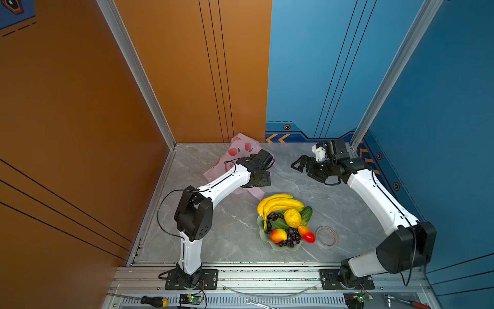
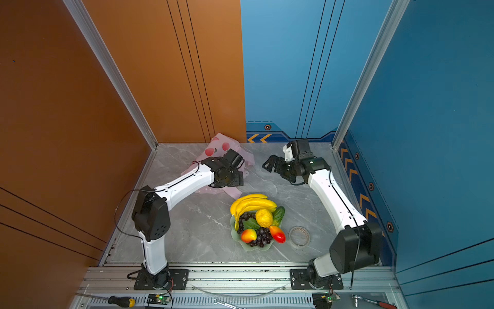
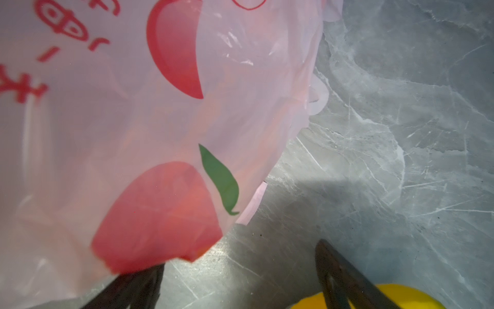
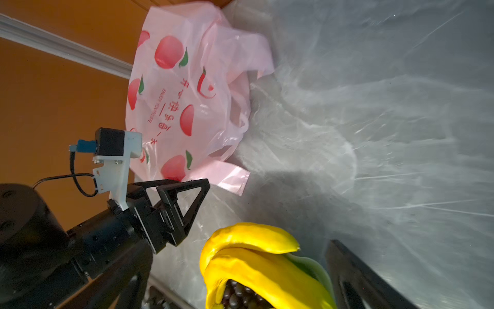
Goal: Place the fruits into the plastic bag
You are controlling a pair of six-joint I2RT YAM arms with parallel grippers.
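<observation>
The pink plastic bag with fruit prints lies crumpled at the back, left of centre, and fills much of the left wrist view. My open left gripper hovers over its front part. My right gripper stands open to its right, above bare surface. In front of the bag, a pale green dish holds bananas, dark grapes, a yellow round fruit, a red-yellow mango, a red-orange oblong fruit and a green cucumber-like item.
A tape roll lies right of the dish. The grey surface is clear at left front and back right. Orange and blue walls enclose the area.
</observation>
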